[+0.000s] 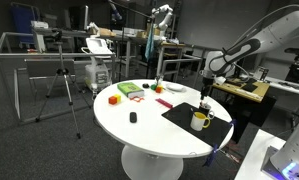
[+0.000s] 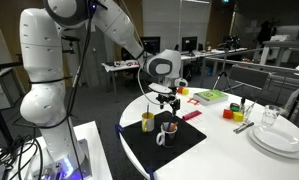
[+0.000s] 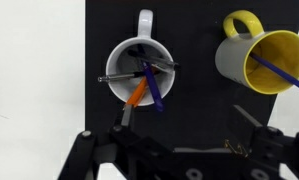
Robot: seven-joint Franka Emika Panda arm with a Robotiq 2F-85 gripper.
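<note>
A white mug (image 3: 117, 60) holds several pens, among them an orange pen (image 3: 138, 93) and a purple pen (image 3: 151, 86). To its right in the wrist view sits a yellow mug (image 3: 229, 62) with a blue-purple pen (image 3: 281, 75) in it. Both mugs stand upright on a black mat (image 3: 194, 90). My gripper is open above the mat, its fingers wide apart with nothing between them. In the exterior views the white mug (image 2: 169, 137) and the yellow mug (image 2: 148, 122) stand close together, below the arm's hand.
The round white table (image 1: 139, 125) carries a red marker (image 2: 194, 100), a green box (image 2: 212, 96) and a white plate (image 2: 274, 140) away from the mat. A dark object (image 1: 133, 117) lies to the mat's left in exterior view 1. Much of the tabletop there is bare.
</note>
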